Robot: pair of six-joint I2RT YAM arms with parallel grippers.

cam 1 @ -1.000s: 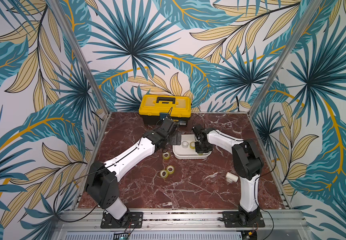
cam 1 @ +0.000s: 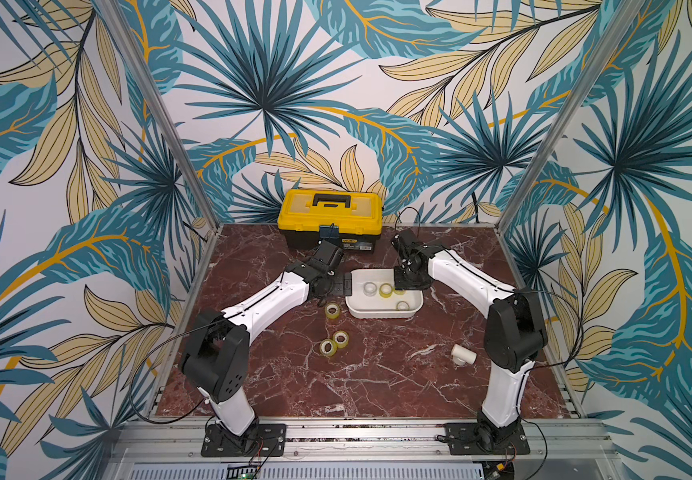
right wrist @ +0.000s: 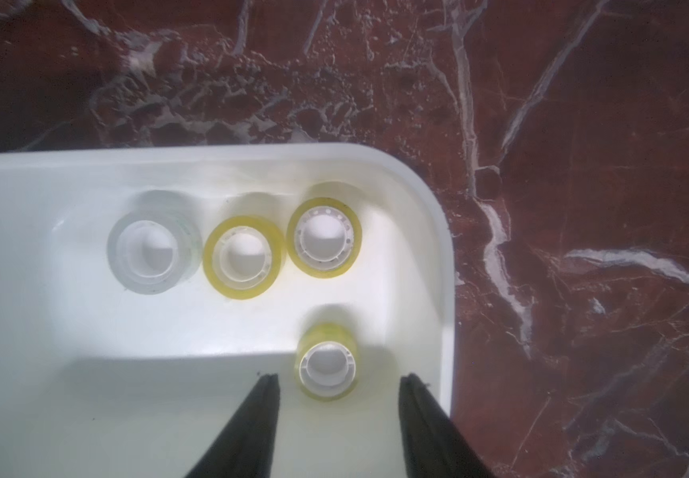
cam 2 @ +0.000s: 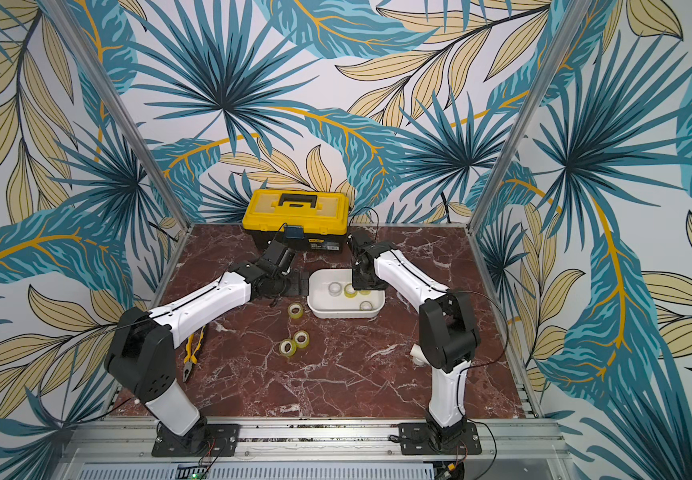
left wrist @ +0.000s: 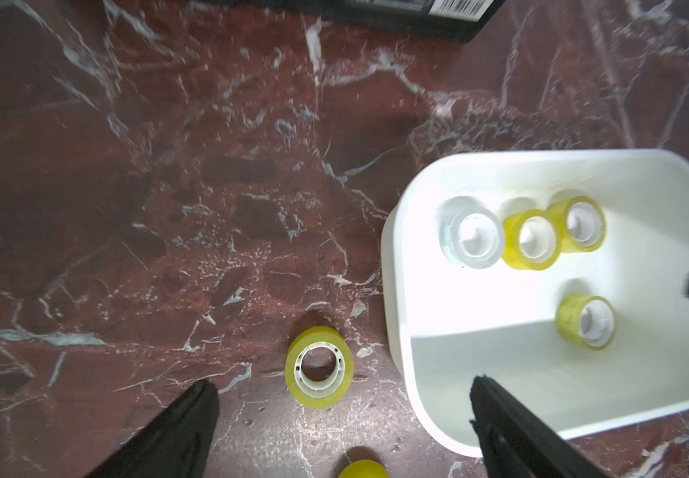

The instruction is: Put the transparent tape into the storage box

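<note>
The white storage box [right wrist: 81, 318] holds a clear tape roll [right wrist: 121, 255] and three yellowish rolls [right wrist: 324, 267], one of them nearer the front [right wrist: 326, 390]. A yellow-edged tape roll [left wrist: 320, 394] lies on the table just left of the box, with more rolls [cam 1: 327, 346] toward the front. My left gripper hangs open above that left roll and the box's left side, nothing between its fingers. My right gripper is over the box's right part, fingertips apart above the front roll, holding nothing.
A yellow-lidded toolbox [cam 1: 297, 208] stands at the back. A white fitting [cam 1: 462, 354] lies at front right, and a yellow-handled tool [cam 2: 193, 348] at left. The table is clear at the back left and right of the box.
My left arm has drawn slightly left. My right arm has risen and moved right and back from lower over the box. The rolls look unmoved.
</note>
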